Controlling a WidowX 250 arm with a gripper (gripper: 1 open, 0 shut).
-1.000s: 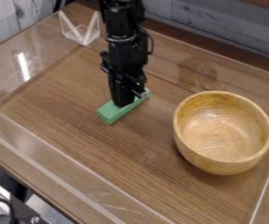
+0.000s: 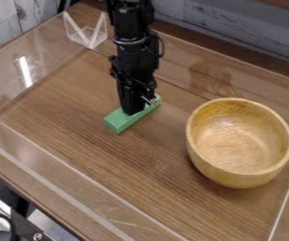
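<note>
The black arm comes down from the top centre, and its gripper (image 2: 136,100) is low over a green block (image 2: 125,119) lying on the wooden table. The gripper is at the block's upper half, partly covering it; whether it touches cannot be told. The fingertips are dark and small, and I see nothing clearly between them.
A large pale yellow bowl (image 2: 240,141) stands to the right. The table (image 2: 109,188) is clear in front and to the left. Clear plastic pieces are at the left edge, and a dark cable is at the lower left.
</note>
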